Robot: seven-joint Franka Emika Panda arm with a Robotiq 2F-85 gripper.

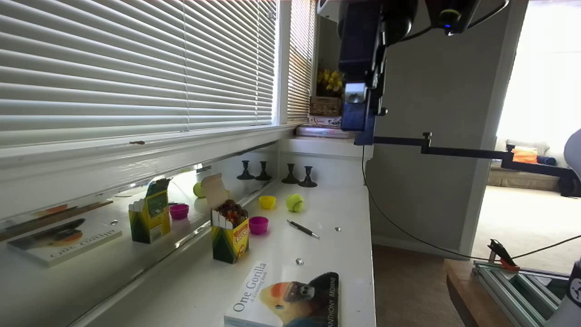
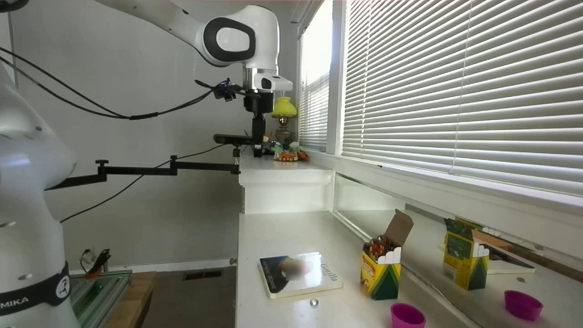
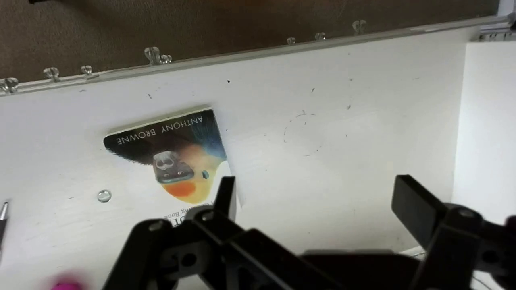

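Note:
My gripper is open, its two black fingers wide apart with only bare white shelf seen between them in the wrist view. It hangs high above the shelf in both exterior views. Beyond its left finger, the One Gorilla book (image 3: 188,159) lies flat, its lower part hidden by the gripper. A yellow and green crayon box (image 1: 229,234) stands upright with its lid raised and crayons inside. Close by are a magenta cup (image 1: 258,225), a yellow cup (image 1: 267,202), a tennis ball (image 1: 294,202) and a pen (image 1: 303,229).
Two dark candlesticks (image 1: 307,177) stand at the shelf's far end. A mirror (image 1: 125,240) along the back doubles the objects. Clear glass beads (image 3: 104,195) dot the surface. A black camera bar (image 2: 136,170) reaches toward the shelf. The shelf right of the book is clear in the wrist view.

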